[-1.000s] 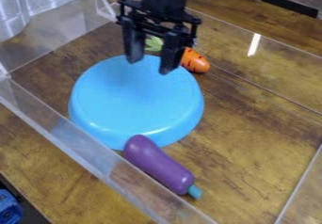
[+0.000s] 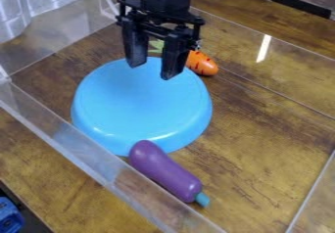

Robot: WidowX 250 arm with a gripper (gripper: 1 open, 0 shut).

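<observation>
The black gripper [image 2: 153,51] hangs over the back part of a round light-blue disc [image 2: 139,110], its two fingers spread apart, with no object visible held between them. An orange carrot-like toy [image 2: 202,64] lies just behind the disc to the right, and a green object [image 2: 156,47] is partly hidden behind the gripper. A purple toy eggplant [image 2: 167,171] lies at the front of the disc, to its lower right.
A clear plastic wall [image 2: 105,180] runs along the front left, with a blue object [image 2: 7,217] outside it at the lower left corner. Bare wooden surface [image 2: 262,129] fills the right side.
The gripper has shifted slightly to the left since a second ago. The disc and toys look unmoved.
</observation>
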